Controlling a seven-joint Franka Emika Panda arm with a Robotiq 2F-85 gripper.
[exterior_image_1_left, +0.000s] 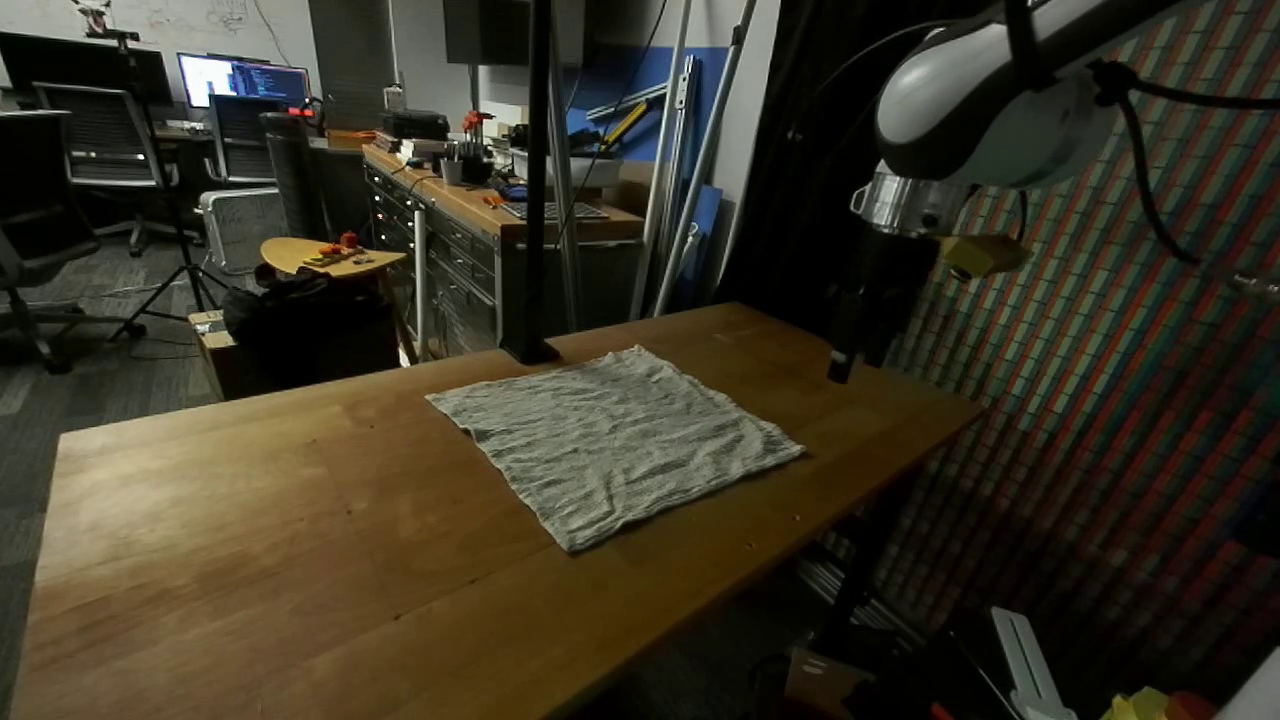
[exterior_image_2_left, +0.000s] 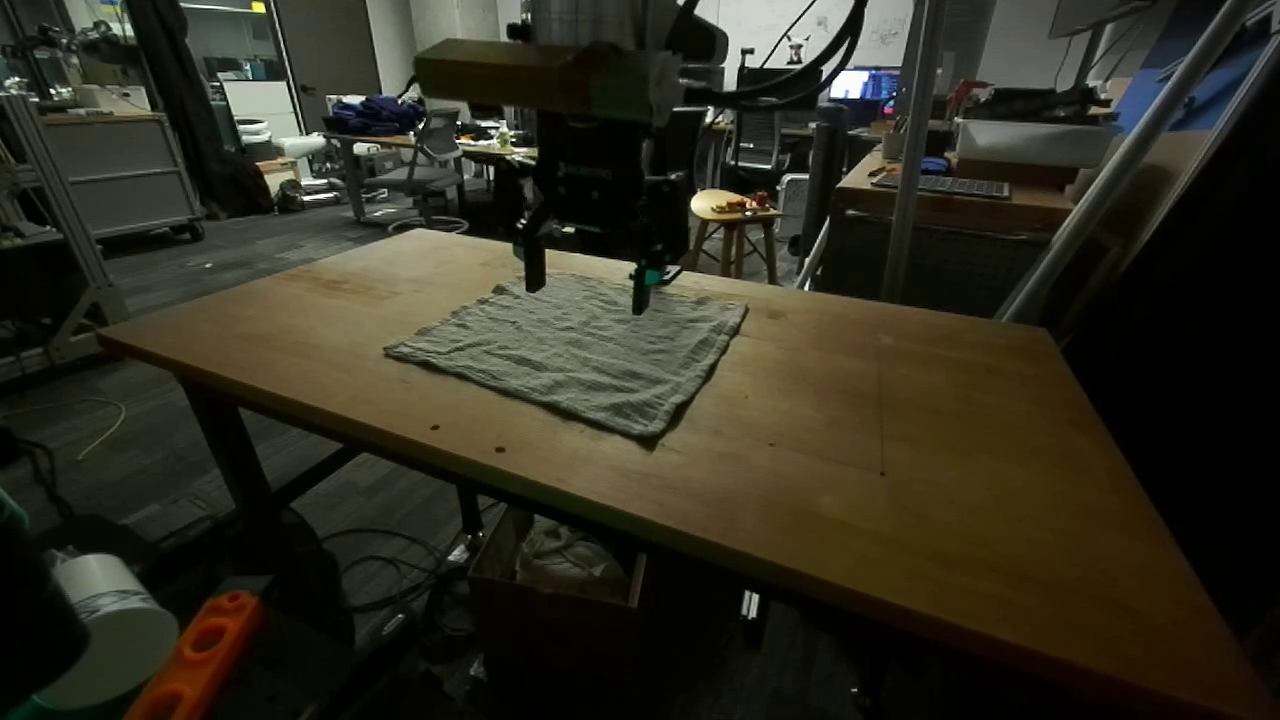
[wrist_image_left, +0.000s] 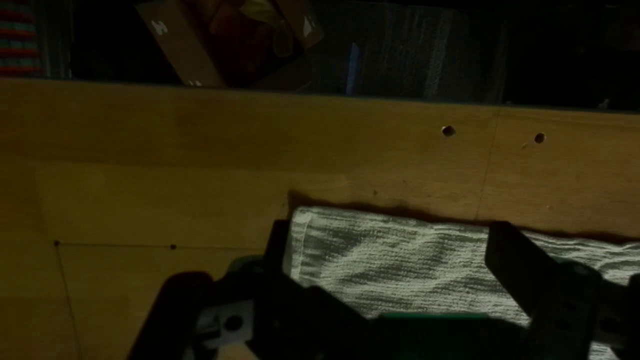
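Observation:
A grey, wrinkled cloth lies spread out on the wooden table, roughly square with its corners showing. Above the tabletop, to the right of the cloth in exterior view 1, hangs my gripper. In exterior view 2 the gripper points down with its two fingers well apart and nothing between them; the cloth appears below and behind it. Looking down in the wrist view, I see one corner and edge of the cloth between the open fingers, apart from them in height as far as the exterior views show.
The table is otherwise bare, with wide free room to the right in exterior view 2. A dark upright post stands at its far edge in exterior view 1. Below the near edge is an open box on the floor.

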